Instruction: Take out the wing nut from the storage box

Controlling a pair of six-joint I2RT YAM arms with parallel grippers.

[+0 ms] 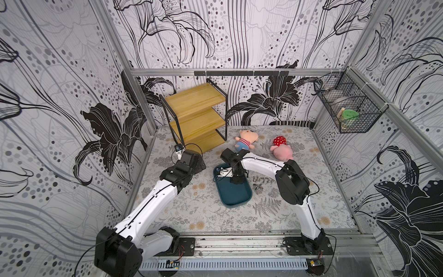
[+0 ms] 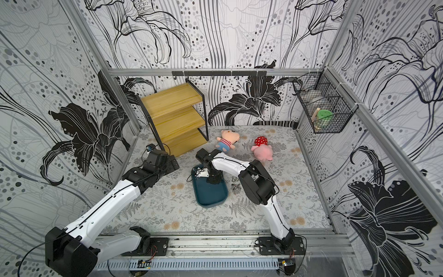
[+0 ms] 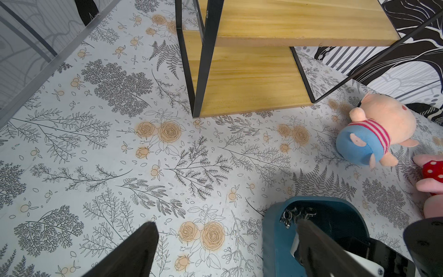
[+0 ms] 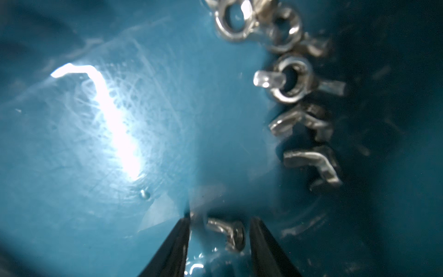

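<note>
The dark teal storage box stands on the table with several metal wing nuts on its floor. My right gripper is down inside the box, open around a single wing nut lying between its fingertips; the other nuts lie toward the top right of the right wrist view. My left gripper hangs over the table left of the box, its two fingers far apart at the bottom of the left wrist view, with nothing seen between them.
A wooden shelf stands at the back left. Two plush toys, a striped one and a pink one, lie behind the box. Small metal pieces lie right of the box. A wire basket hangs at the right.
</note>
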